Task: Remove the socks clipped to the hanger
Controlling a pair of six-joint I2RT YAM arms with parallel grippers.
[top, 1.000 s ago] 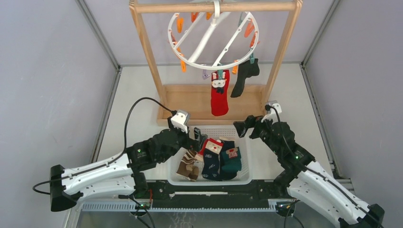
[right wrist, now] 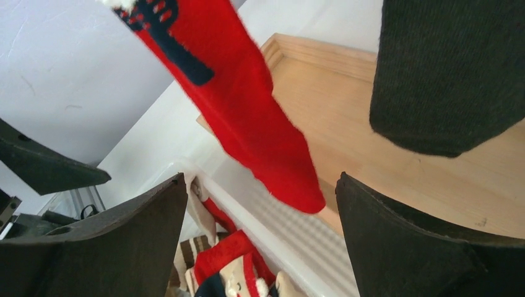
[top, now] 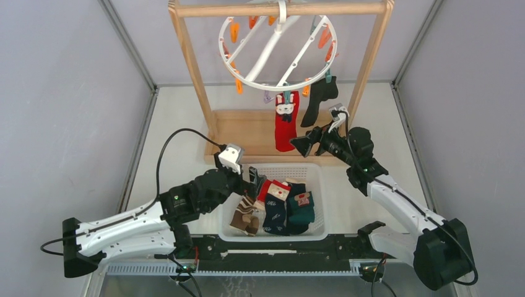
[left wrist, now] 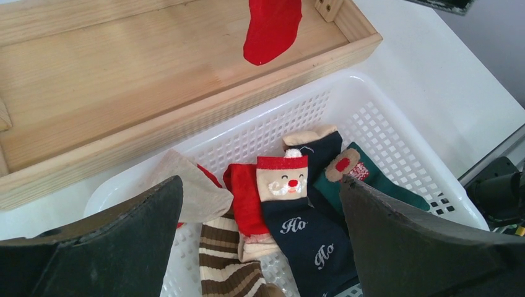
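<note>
A red sock with a white character face (top: 286, 127) and a dark sock (top: 316, 99) hang from clips on the white ring hanger (top: 247, 80). My right gripper (top: 300, 143) is open beside the red sock's lower part; in the right wrist view that sock (right wrist: 247, 136) hangs between and beyond the open fingers, with the dark sock (right wrist: 446, 74) to the right. My left gripper (top: 251, 179) stands open over the white basket (left wrist: 408, 142), which holds several socks, among them a Santa sock (left wrist: 285, 179).
The wooden rack (top: 199, 93) carries the hanger, its tray base (top: 241, 133) behind the basket. White table (top: 167, 142) is clear at either side.
My right gripper has risen and moved toward the red sock and rack. The left arm has shifted very slightly. The hanging socks remain clipped.
</note>
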